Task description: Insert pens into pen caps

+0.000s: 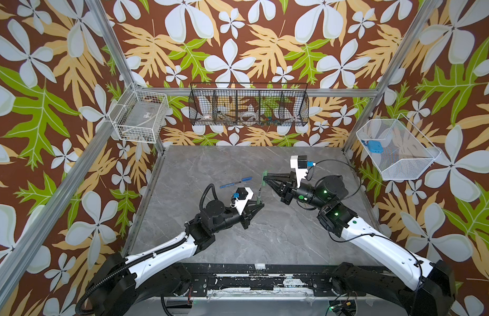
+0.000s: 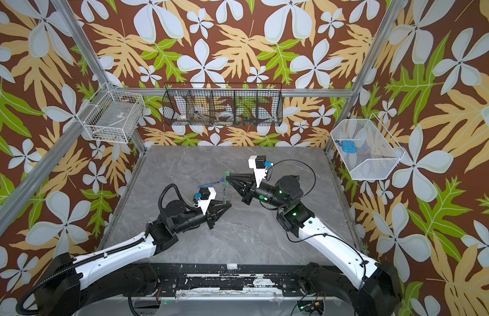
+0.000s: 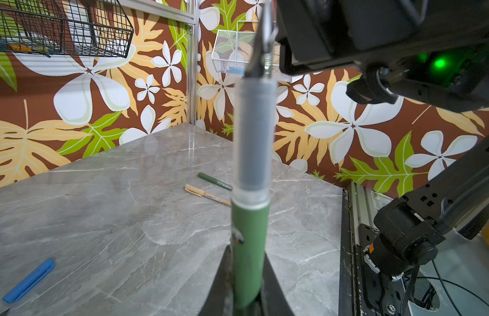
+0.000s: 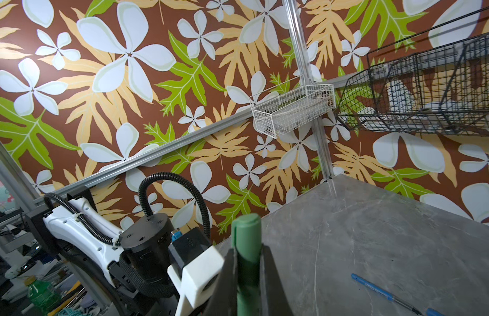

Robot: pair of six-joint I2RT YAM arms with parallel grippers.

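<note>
My left gripper [image 1: 257, 205] is shut on a green pen [image 3: 248, 245], held upright, with its translucent section and dark tip pointing up. My right gripper [image 1: 267, 177] is shut on a green cap [image 4: 247, 231], held upright just above the pen tip; in the top views cap and pen are nearly in line, and whether the tip is inside cannot be told. On the table lie a blue pen [image 4: 379, 289] with a separate blue cap [image 3: 28, 280], plus a green pen [image 3: 214, 180] and a beige pen [image 3: 207, 195], both hidden behind the right arm in the top views.
The grey table [image 1: 170, 231] is mostly clear around the arms. A white wire basket [image 1: 139, 115] hangs at left, a black wire basket [image 1: 248, 108] at the back, and a white mesh basket [image 1: 397, 152] at right.
</note>
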